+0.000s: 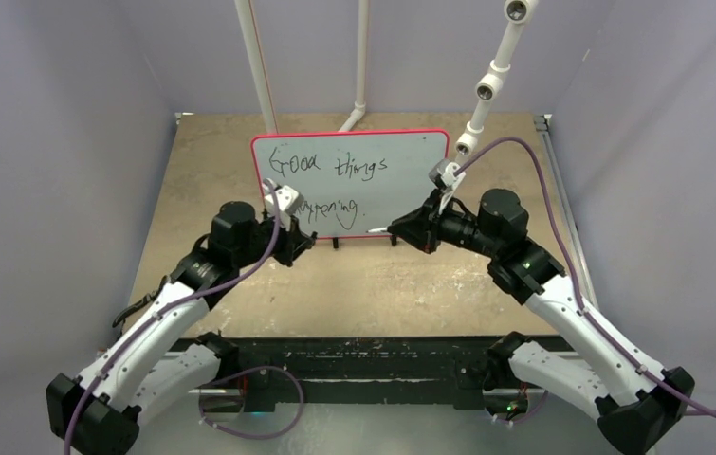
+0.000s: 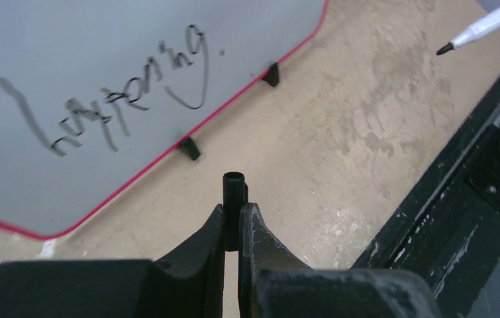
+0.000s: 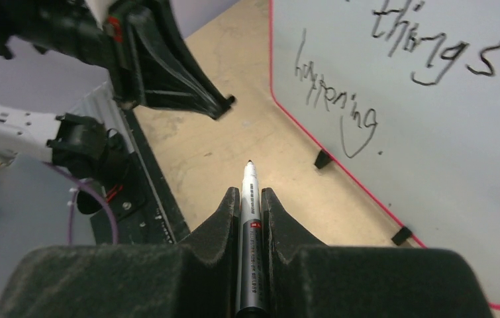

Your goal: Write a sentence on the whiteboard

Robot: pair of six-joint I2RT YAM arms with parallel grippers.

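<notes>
A whiteboard (image 1: 401,204) with a red rim stands on the table, bearing "Good things" in black and a second word that looks like "happening". My right gripper is shut on a white marker (image 3: 251,192), its dark tip uncovered and pointing left, in front of the board's lower right edge. Between the fingers of my left gripper, which is shut, sits a small black marker cap (image 2: 234,189). In the top view the left gripper (image 1: 308,243) is near the board's lower left, apart from the marker (image 1: 378,229).
Two black feet (image 1: 336,244) support the board's lower edge. White poles (image 1: 361,66) rise behind it, a jointed one at the right. Bare tabletop (image 1: 363,294) lies in front of the board, between the arms.
</notes>
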